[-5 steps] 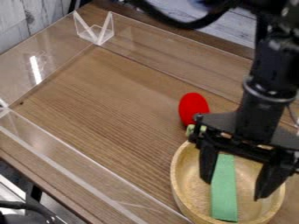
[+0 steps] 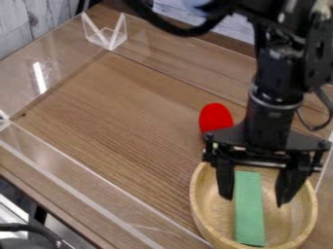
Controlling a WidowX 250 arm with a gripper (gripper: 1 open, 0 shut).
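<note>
My black gripper (image 2: 263, 167) hangs open over a round tan bowl (image 2: 208, 199) at the lower right, its fingers pointing down into it. A flat green block (image 2: 248, 214) lies lengthwise in the bowl, below and between the fingers. A red object (image 2: 215, 117) rests on the wooden table just behind the bowl, partly hidden by the gripper.
The wooden table (image 2: 111, 117) is clear across its middle and left. A clear plastic holder (image 2: 107, 31) stands at the back left. Cables lie at the lower left corner.
My gripper has risen a little from where it was lower in the bowl, showing more of the green block, which stays in the bowl.
</note>
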